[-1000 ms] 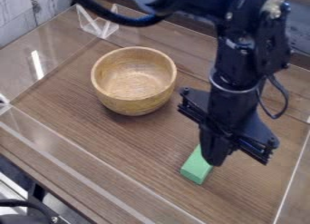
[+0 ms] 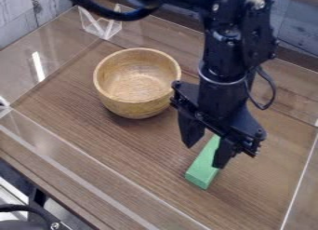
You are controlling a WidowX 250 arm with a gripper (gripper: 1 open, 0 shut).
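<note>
My gripper (image 2: 204, 131) hangs over a green block (image 2: 199, 176) lying on the brown wooden table (image 2: 87, 164), with the upper part of the block hidden behind it. The dark fingers point down, somewhat apart; whether they touch the block I cannot tell.
A tan round bowl (image 2: 130, 75) stands left of the arm at the upper middle. A small clear object (image 2: 102, 20) is at the top left. The left and lower parts of the table are mostly bare, as is the right side near the bottom.
The gripper has moved left over the green block since about a second ago, covering less of it. The block and bowl appear unmoved.
</note>
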